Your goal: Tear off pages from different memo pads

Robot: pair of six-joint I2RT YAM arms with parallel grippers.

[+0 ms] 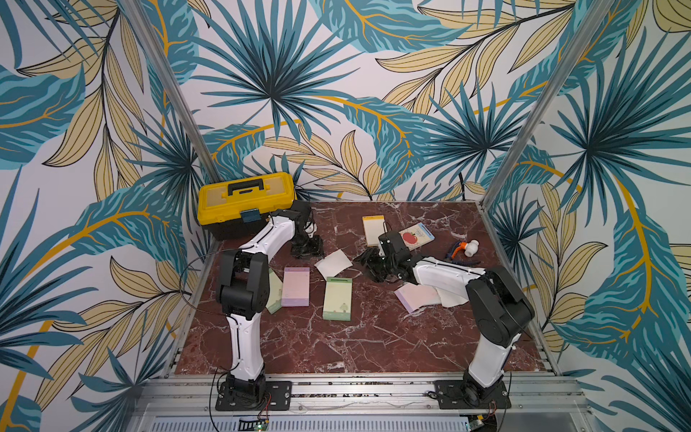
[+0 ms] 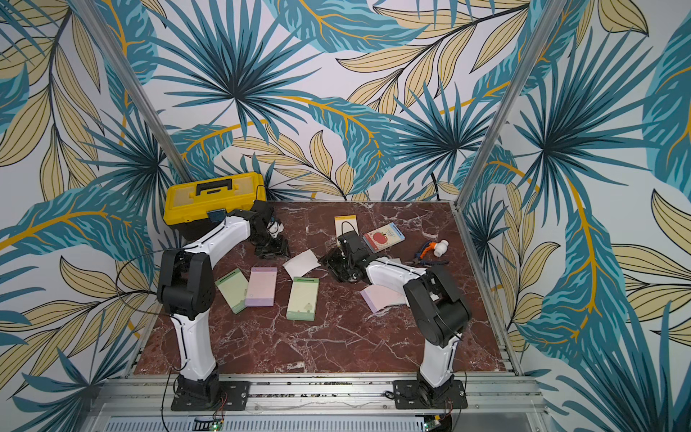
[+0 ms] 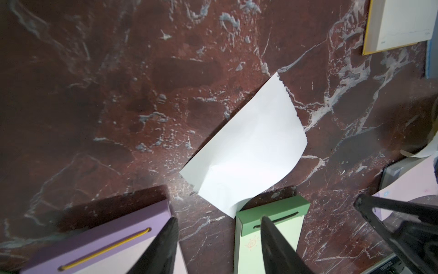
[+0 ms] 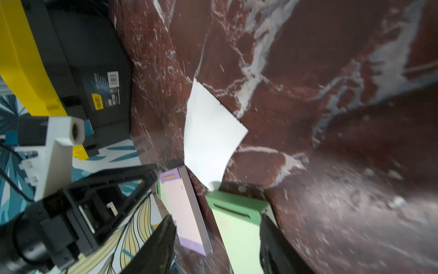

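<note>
A loose white sheet (image 3: 251,146) lies flat in the middle of the table, one corner at the top of a green memo pad (image 1: 337,300). To its left are a purple pad (image 1: 296,288) and another green pad (image 2: 232,290). Above the table near the sheet's left, my left gripper is open with nothing between its fingers. My right gripper hangs right of the sheet, its fingers apart and empty. Beneath the right arm lies a pink pad (image 1: 414,296) with a loose sheet (image 1: 453,297) beside it.
At the back are a yellow-topped pad (image 1: 374,232) and a pad with a red fruit picture (image 1: 417,235). A yellow toolbox (image 1: 244,196) fills the back left. An orange-and-black tool (image 2: 428,250) lies far right. The front of the table is clear.
</note>
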